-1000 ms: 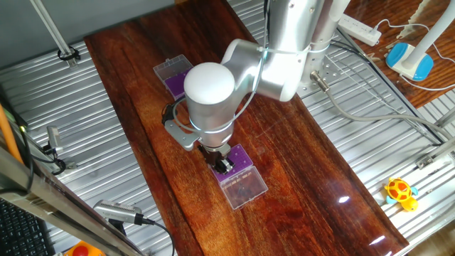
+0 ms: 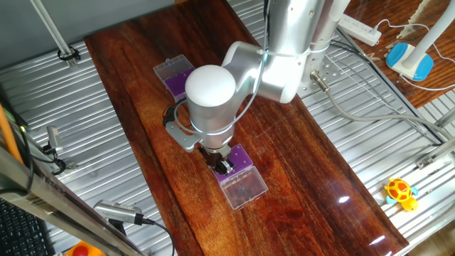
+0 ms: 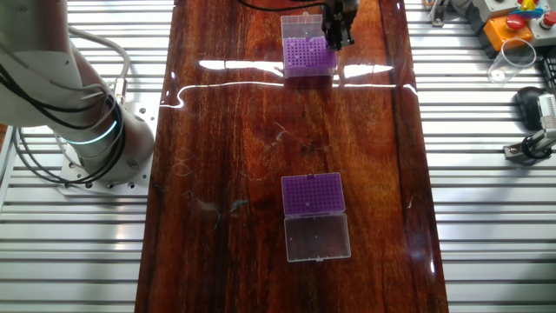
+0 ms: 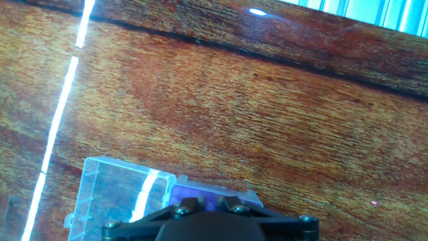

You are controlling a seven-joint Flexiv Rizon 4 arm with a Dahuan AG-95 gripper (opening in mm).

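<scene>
One box with a purple perforated rack [image 2: 242, 157] and an open clear lid [image 2: 244, 188] lies beneath my gripper [image 2: 224, 168]. In the second exterior view the gripper [image 3: 340, 36] hangs at the right side of that purple rack [image 3: 307, 54]. The wrist view has the clear lid [image 4: 120, 194] at lower left and part of the purple rack [image 4: 200, 193] behind the dark fingertips. These tips of the gripper appear close together; whether anything thin is between them is unclear. A second open box has its purple rack [image 3: 313, 195] and clear lid [image 3: 318, 237] apart from the gripper.
Bare wooden board [image 2: 298, 185] surrounds both boxes. A camera [image 2: 119, 212] stands beyond the board's left edge in the first exterior view. A toy turtle [image 2: 399, 192] sits off to the right. A clear cup [image 3: 511, 61] stands beyond the board in the second exterior view.
The arm and both boxes keep practically the same places. Small reddish marks seen on the near clear lid a second ago look fainter now.
</scene>
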